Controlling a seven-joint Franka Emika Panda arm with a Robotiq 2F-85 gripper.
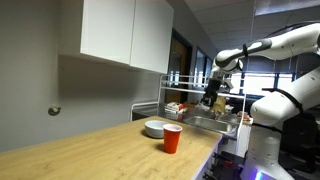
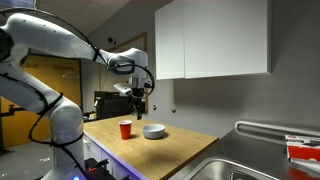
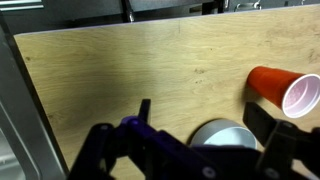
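Observation:
A red cup stands upright on the wooden table, with a pale round bowl beyond it. In the second exterior view the cup is left of the bowl, a small gap between them. My gripper hangs well above the table, fingers spread apart and nothing between them. Seen from the wrist, the cup lies to the right, and the bowl shows below the gap, partly covered by the gripper body.
Bare wood fills much of the table. A metal sink adjoins it, with a dish rack behind. White cabinets hang above the back of the table.

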